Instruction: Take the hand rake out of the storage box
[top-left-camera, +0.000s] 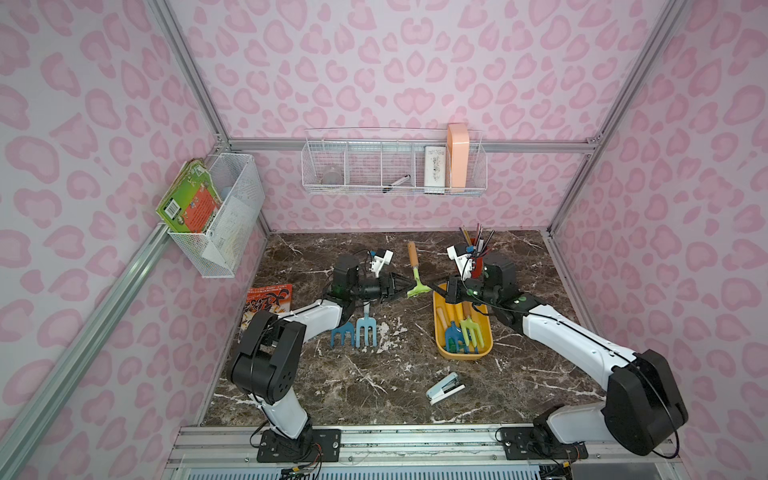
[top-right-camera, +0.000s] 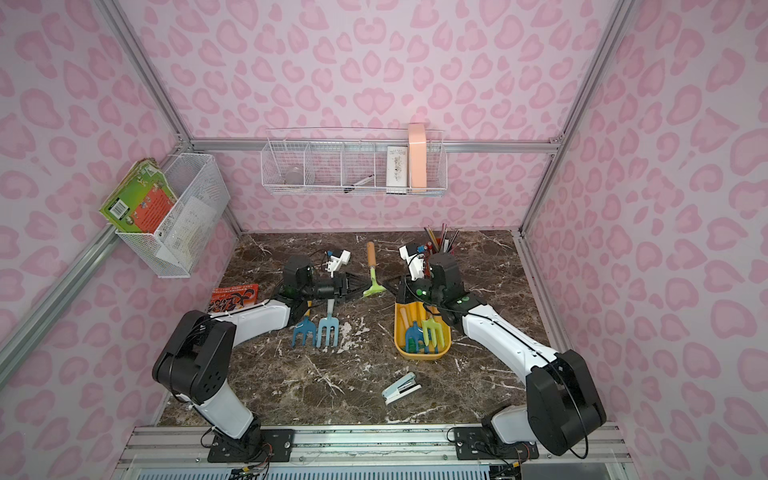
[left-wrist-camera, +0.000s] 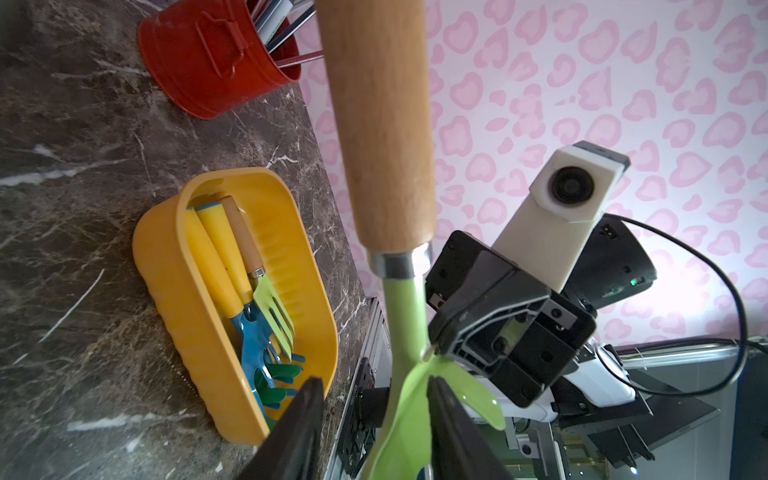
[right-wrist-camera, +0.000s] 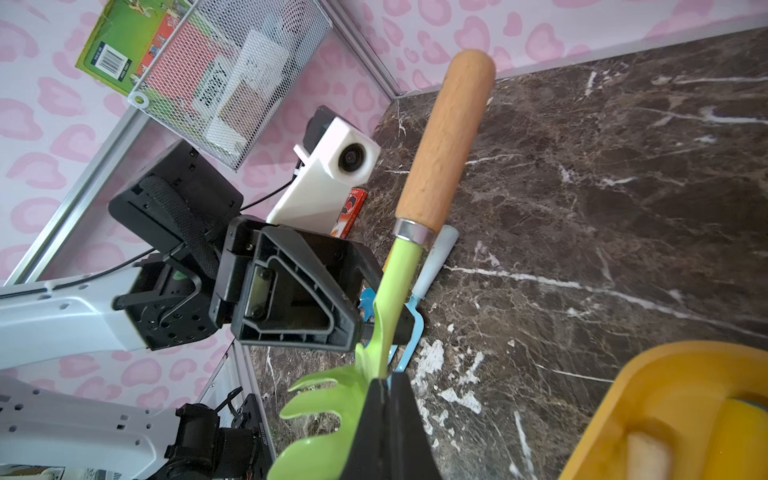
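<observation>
A green hand rake (top-left-camera: 414, 264) with a wooden handle (right-wrist-camera: 444, 136) is held upright between my two grippers, above and left of the yellow storage box (left-wrist-camera: 232, 384). My right gripper is shut on the rake's thin green head. My left gripper has its fingers parted on either side of the green neck and head; whether they touch it is unclear. Other tools with yellow, wooden, blue and green parts lie inside the box.
Two blue forks (top-left-camera: 366, 328) lie left of the box. A stapler (top-left-camera: 445, 387) lies in front. A red pen bucket (left-wrist-camera: 216, 56) stands behind the box. A red book (top-left-camera: 268, 297) is at the left.
</observation>
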